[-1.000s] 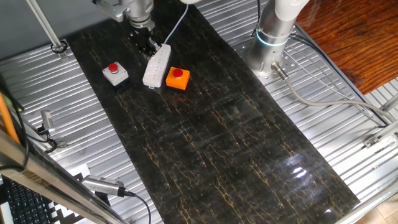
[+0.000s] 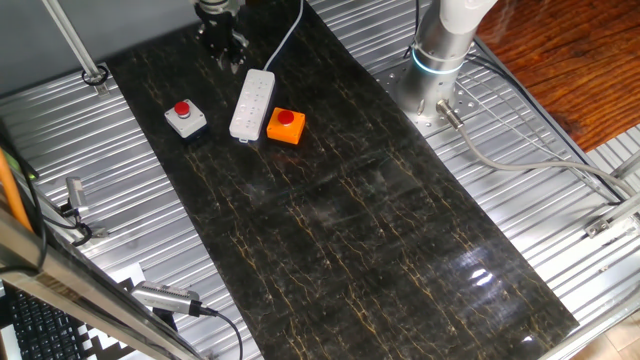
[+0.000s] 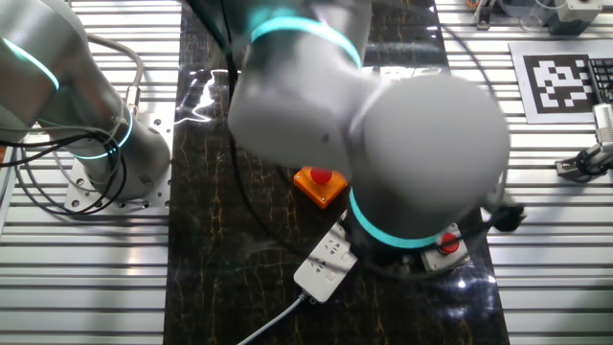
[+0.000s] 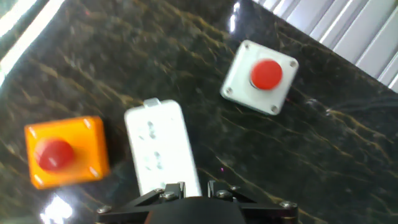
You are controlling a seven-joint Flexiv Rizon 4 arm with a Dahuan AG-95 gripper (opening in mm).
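A white power strip [image 4: 160, 146] lies on the dark marbled surface, its near end running under my gripper at the bottom of the wrist view. To its left in that view is an orange box with a red button [image 4: 55, 154]. On the upper right sits a light grey box with a red button [image 4: 266, 74]. In exterior view 1 the gripper [image 2: 228, 56] hangs blurred near the far end of the strip, apart from both boxes. Two black fingertips show with a narrow gap; their opening is unclear. Nothing visible is held.
The strip's white cable [image 2: 287, 38] runs off toward the back. Much of the dark board [image 2: 350, 240] is bare. Ribbed metal decking [image 2: 130, 190] flanks it. The arm's base [image 2: 425, 90] stands at the right. A grey arm link covers much of exterior view 2.
In exterior view 1 my gripper has shifted left and toward the back, away from the strip's far end. The strip and both button boxes have stayed put.
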